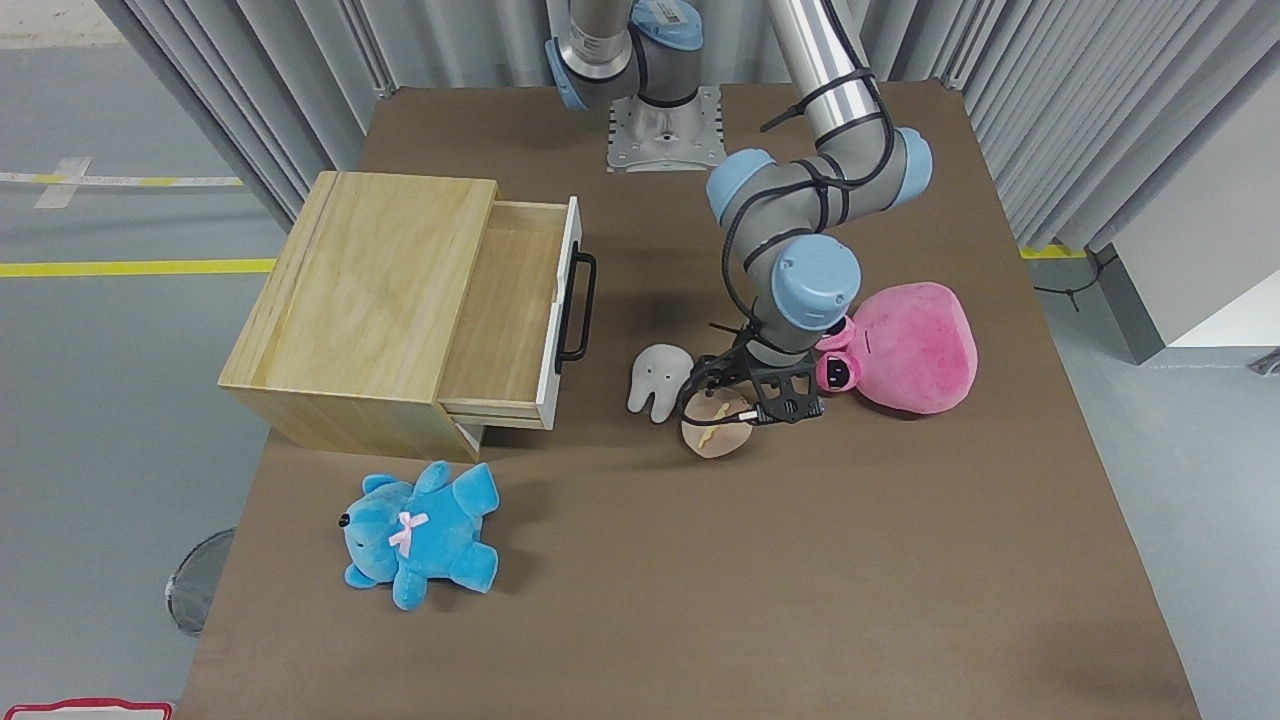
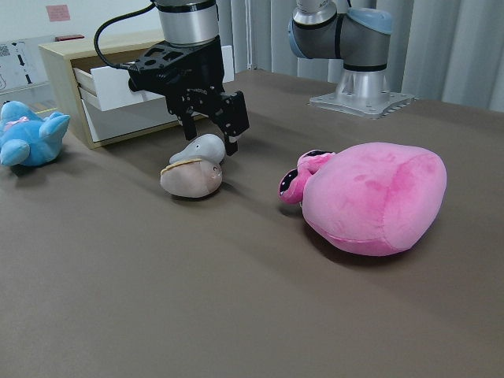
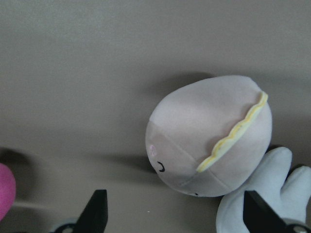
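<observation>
My gripper [image 2: 209,130] hangs over a round beige plush [image 1: 716,434] with a yellow frill and a white tooth-shaped plush [image 1: 659,374] beside it. In the wrist view its two fingers stand apart at the bottom edge, open with nothing between them; the beige plush [image 3: 204,131] lies just beyond them, touching the white plush [image 3: 252,199]. A pink plush [image 1: 912,348] lies to the right of the gripper, a blue bear [image 1: 426,540] at the front left.
A wooden cabinet [image 1: 348,288] stands at the left with its drawer [image 1: 504,306] pulled out, black handle facing right. The front right of the table [image 1: 900,576] is clear. The arm's base stands at the back.
</observation>
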